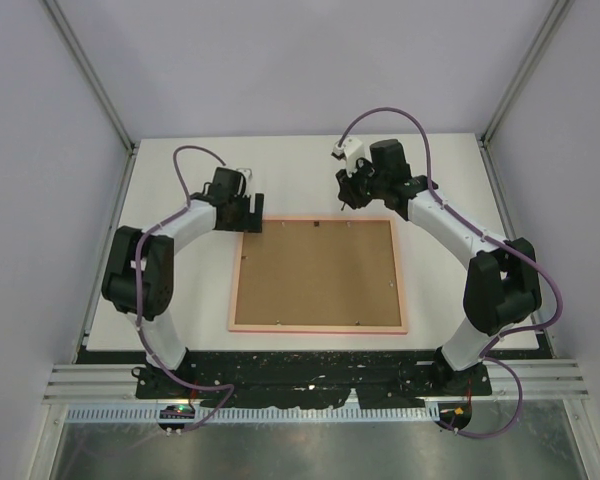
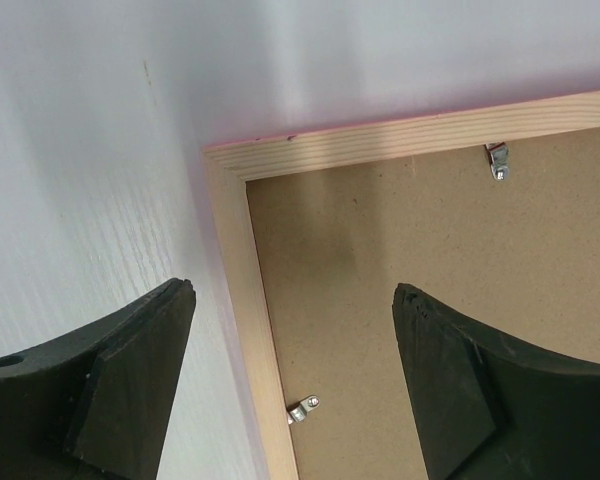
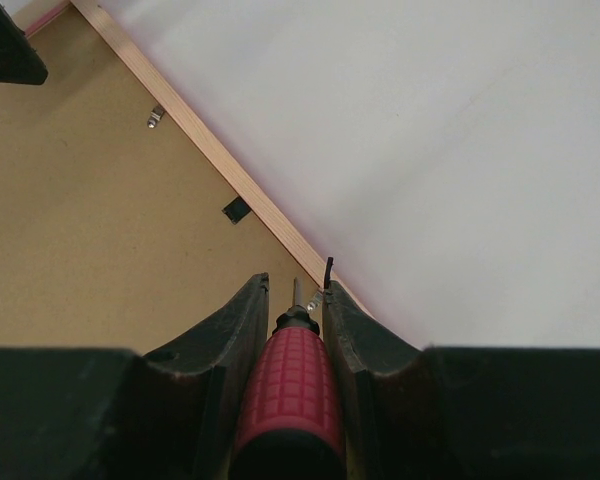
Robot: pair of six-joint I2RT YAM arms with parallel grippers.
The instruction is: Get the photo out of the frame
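Observation:
The wood-edged picture frame [image 1: 232, 290] lies back side up on the white table, its brown backing board [image 1: 315, 275] inside it. Small metal clips sit along the inner edge, such as one clip [image 2: 498, 162] on the top side and another clip [image 2: 300, 408] on the left side. No photo shows. My left gripper is open over the frame's upper left corner, its fingers apart with nothing between them. In the right wrist view, my right gripper is shut on a red-handled screwdriver [image 3: 293, 385], whose shaft points toward a clip [image 3: 315, 300] by the top edge.
A black tab [image 3: 237, 209] sits at the middle of the frame's top edge. Bare white table [image 1: 175, 300] lies left of the frame, with more free room behind it and to its right.

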